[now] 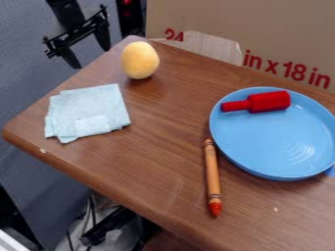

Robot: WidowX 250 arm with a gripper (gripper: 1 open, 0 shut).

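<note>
My black gripper (86, 46) is raised at the top left, beyond the table's left edge and apart from the things on it; its fingers are small and dark, so their opening is hard to make out. A folded pale blue cloth (86, 111) lies on the left of the wooden table. A yellow egg-shaped object (140, 60) sits at the back. An orange crayon (213, 178) lies at the front, beside a blue plate (272, 149) holding a red cylindrical object with a narrow handle (267, 100).
A cardboard box (249, 29) stands along the back, with a translucent item by it. The middle of the wooden table (164, 127) is clear. Equipment and cables show below the table's left edge.
</note>
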